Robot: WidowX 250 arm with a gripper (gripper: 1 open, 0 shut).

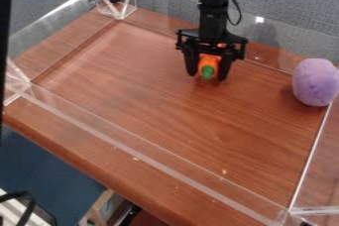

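My black gripper (209, 65) is low over the wooden table at the back centre, its fingers on either side of an orange object with a green end (208, 72), which looks like a small carrot or bottle lying end-on. Whether the fingers press on it, I cannot tell. A purple rounded object (315, 82) rests at the right side of the table, apart from the gripper.
Clear plastic walls (159, 161) border the wooden table (133, 101). Its left and front areas are bare. A grey padded wall (291, 7) stands behind, and a dark blue floor (40, 166) shows at lower left.
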